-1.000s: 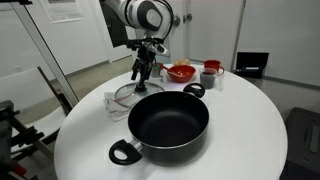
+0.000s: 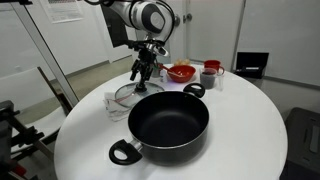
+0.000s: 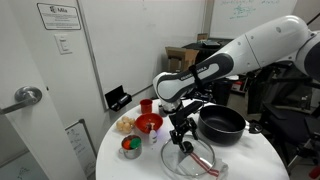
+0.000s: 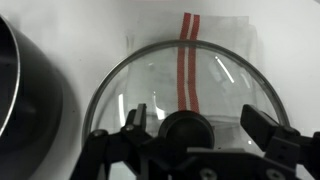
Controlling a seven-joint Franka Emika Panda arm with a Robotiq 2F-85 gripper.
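A glass lid (image 4: 135,85) with a dark rim and a black knob (image 4: 187,130) lies on a white cloth with red stripes (image 4: 189,60). Over the lid is my gripper, its fingers wide apart on either side of the knob; whether a finger touches it cannot be made out. A large black pan (image 2: 168,125) with two handles stands uncovered on the table beside the lid, and its wall (image 4: 30,90) fills the left of the wrist view.
Behind the lid are a red bowl (image 3: 148,122), a red mug (image 2: 212,66), a metal pot with colored contents (image 3: 131,146) and a bowl of tan items (image 3: 126,125). The white table (image 2: 245,130) is bare right of the pan.
Between the earlier exterior frames and now the arm shows at most a slight shift over the lid. Lid, cloth and pan stay in place.
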